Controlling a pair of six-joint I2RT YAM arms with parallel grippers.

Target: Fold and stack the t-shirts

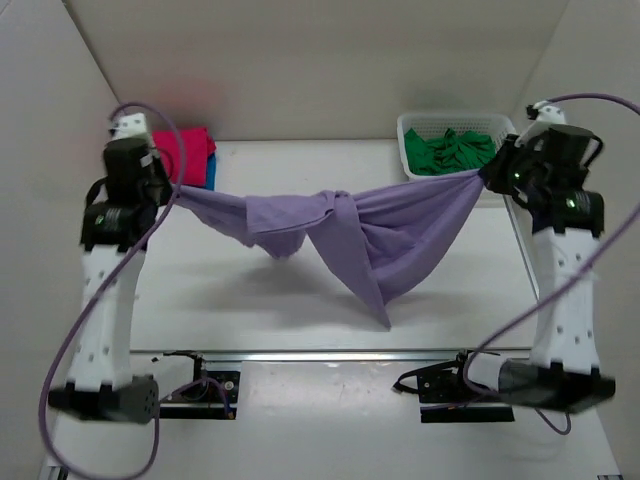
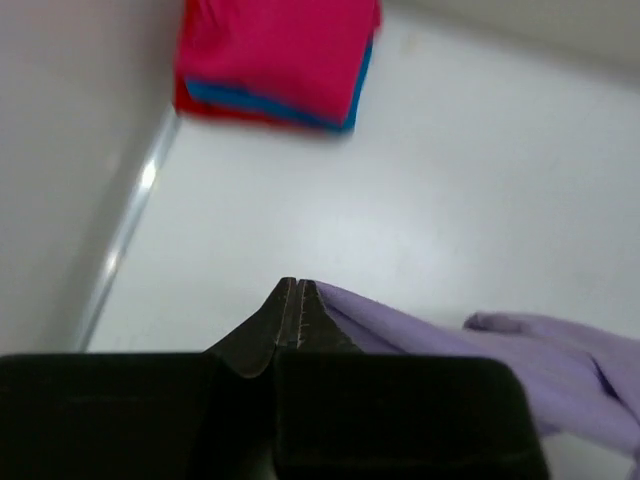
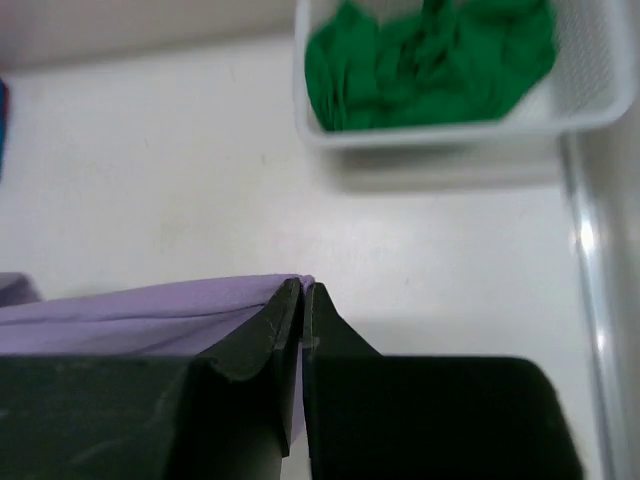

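A purple t-shirt (image 1: 400, 230) hangs stretched between both arms above the white table, bunched and twisted near its middle, with a pointed flap drooping toward the front. My left gripper (image 1: 174, 188) is shut on its left end; in the left wrist view the purple cloth (image 2: 420, 335) runs rightward from the fingertips. At the opposite end, my right gripper (image 1: 484, 176) is shut on a corner of the shirt, and the right wrist view has the fabric (image 3: 180, 305) leading off leftward. Folded red and blue shirts (image 2: 280, 50) lie stacked at the back left, partly hidden by the left arm in the top view.
A white perforated basket (image 1: 410, 126) with crumpled green cloth (image 1: 450, 152) inside stands at the back right, close to the right gripper. Bare table (image 1: 230, 310) lies below the hanging shirt. Walls enclose the back and sides.
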